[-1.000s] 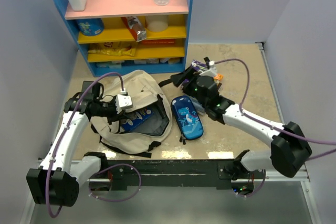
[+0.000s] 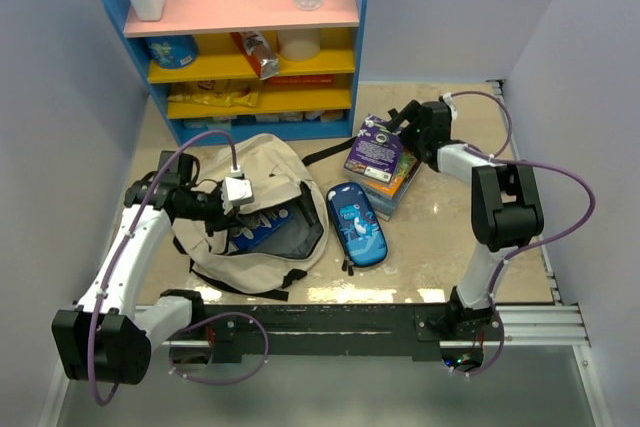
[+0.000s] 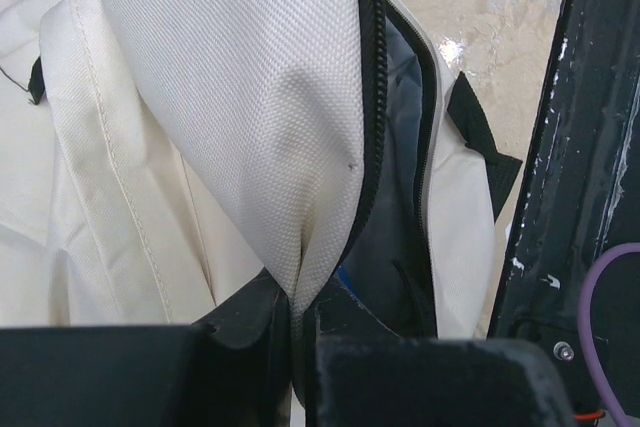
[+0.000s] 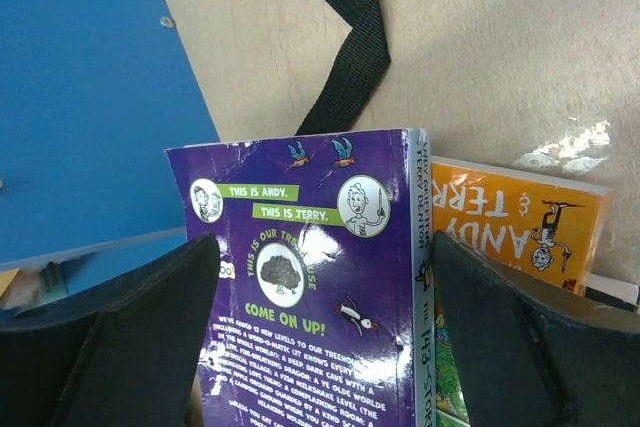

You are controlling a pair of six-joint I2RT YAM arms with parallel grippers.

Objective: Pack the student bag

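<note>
The cream bag [image 2: 300,152] lies unzipped on the table, a blue item [image 2: 262,231] visible inside. My left gripper is shut on a fold of the bag's cream fabric [image 3: 250,77], beside the black zip. Right of the bag lies a blue pencil case [image 2: 358,227]. Behind that case is a stack of books, topped by a purple book [image 2: 375,152] with an orange book [image 4: 515,217] under it. My right gripper stands open over the purple book, one finger on each side of it in the right wrist view.
A blue shelf unit [image 2: 255,115] with yellow and pink boards stands at the back left, close to the books. A black strap [image 4: 355,37] lies beside the stack. The tabletop [image 2: 450,247] at front right is bare.
My right gripper has moved right and back, from above the pencil case and stack to the purple book's far corner. My left arm and the bag have stayed put.
</note>
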